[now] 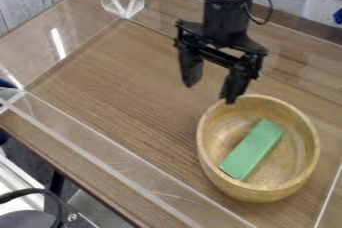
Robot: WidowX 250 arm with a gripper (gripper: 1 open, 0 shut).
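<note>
My black gripper [211, 74] hangs over the upper middle of the table, open, just above and behind the round wooden bowl [211, 155]. In the bowl lies a green block [251, 149], tilted diagonally, apart from the gripper.
The brown wooden table [107, 82] is mostly clear on the left. A small clear plastic piece [122, 2] is at the back left. Black cables lie at the lower left corner, and clear strips run along the left edge.
</note>
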